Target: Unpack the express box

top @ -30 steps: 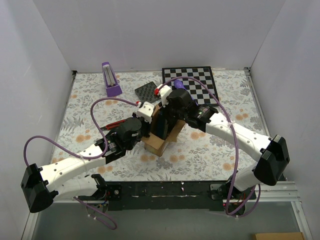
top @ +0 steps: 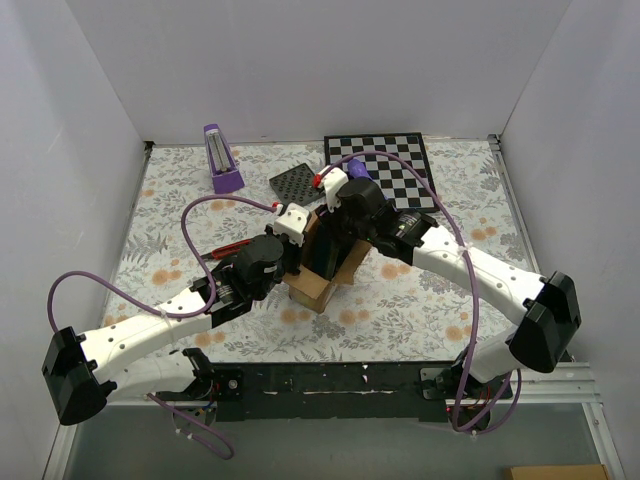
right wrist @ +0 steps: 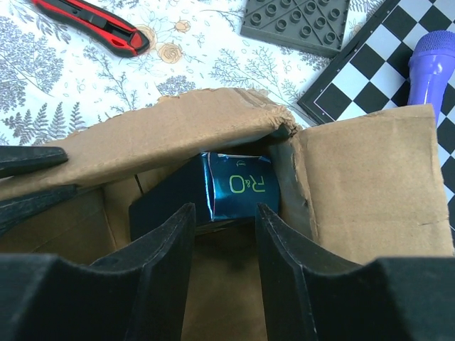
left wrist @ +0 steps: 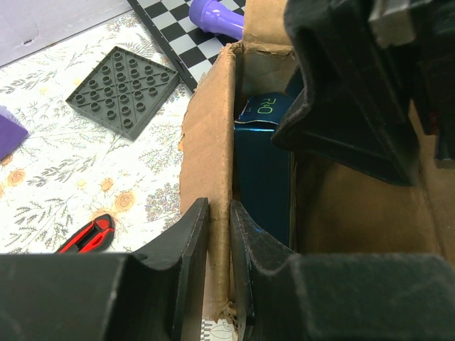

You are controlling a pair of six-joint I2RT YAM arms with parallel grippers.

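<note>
The brown cardboard box point(top: 313, 289) stands open at the middle of the table, flaps spread. Inside it, against the side wall, lies a dark blue box with "R&O" lettering point(right wrist: 245, 186), tilted in the right wrist view. My left gripper is shut on the cardboard box's left flap, pinching its edge. Over the opening is my right gripper, its fingers part open and apart. The blue box appears beyond those fingertips, with nothing visible between them. In the left wrist view, the dark right fingers point(left wrist: 355, 135) reach close to the blue box's upper end point(left wrist: 266, 110).
Around the box lie a red utility knife point(right wrist: 96, 25), a grey studded plate point(left wrist: 124, 91), a checkered board point(top: 395, 165) and a purple microphone point(right wrist: 431, 67). A purple holder point(top: 222, 160) stands at the back left. The front of the table is clear.
My right arm has shifted slightly outward to the right over the last second. The left arm and the cardboard box look unmoved.
</note>
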